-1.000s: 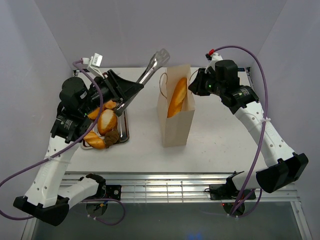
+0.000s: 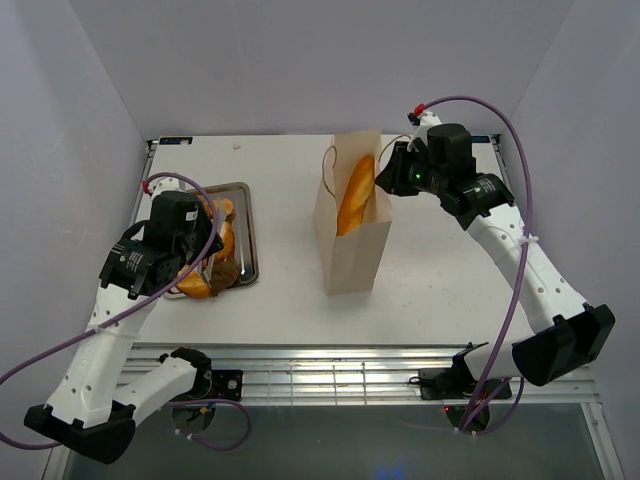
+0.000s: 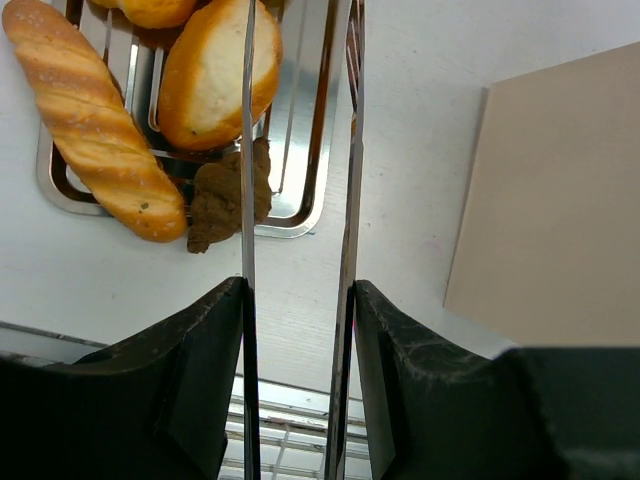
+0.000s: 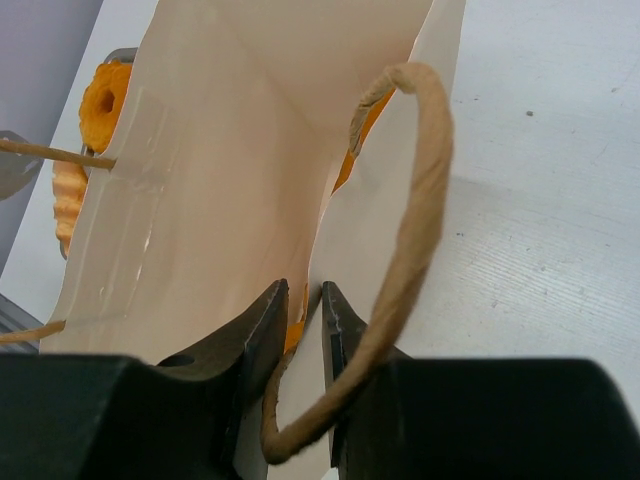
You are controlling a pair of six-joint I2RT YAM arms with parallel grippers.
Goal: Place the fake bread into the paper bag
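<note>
The paper bag (image 2: 350, 265) stands upright and open-topped at the table's middle. A long orange bread (image 2: 355, 195) leans inside it. My right gripper is shut on the bag's rim beside a handle. My left gripper grips metal tongs (image 3: 350, 210), whose two arms are spread apart; their far ends lie outside the left wrist view. Under the tongs is the tray (image 3: 312, 205), with a twisted loaf (image 3: 100, 130), a round bun (image 3: 195, 95) and a brown lumpy piece (image 3: 217, 205). No bread shows held in the tongs.
Clear table (image 2: 290, 240) lies between tray and bag, and right of the bag. A metal rail (image 2: 330, 375) runs along the front edge. An orange ring-shaped piece (image 4: 104, 103) shows beyond the bag.
My left gripper has swung from near the bag to over the tray, tongs turning downward. The right arm is nearly still.
</note>
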